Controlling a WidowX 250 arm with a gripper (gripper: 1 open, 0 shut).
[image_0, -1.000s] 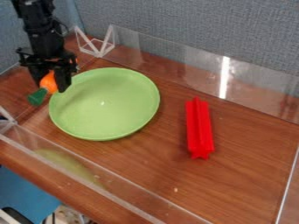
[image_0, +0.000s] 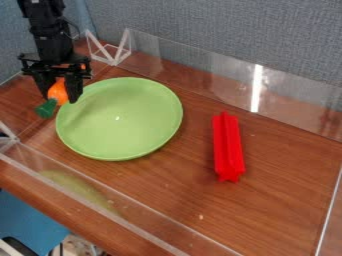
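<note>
The black gripper (image_0: 58, 78) is at the upper left of the table, just beside the left rim of a green plate (image_0: 120, 120). It is shut on an orange object (image_0: 60, 92) with a green end (image_0: 47, 108), which looks like a toy carrot and hangs tilted at the plate's edge. The fingertips are partly hidden by the object and hard to make out.
A long red object (image_0: 227, 147) lies on the wooden table right of the plate. Clear low walls (image_0: 214, 62) edge the table, with a white wire frame (image_0: 110, 48) at the back left. The table's right part is mostly bare.
The gripper and the orange object have shifted very slightly; otherwise the scene looks the same.
</note>
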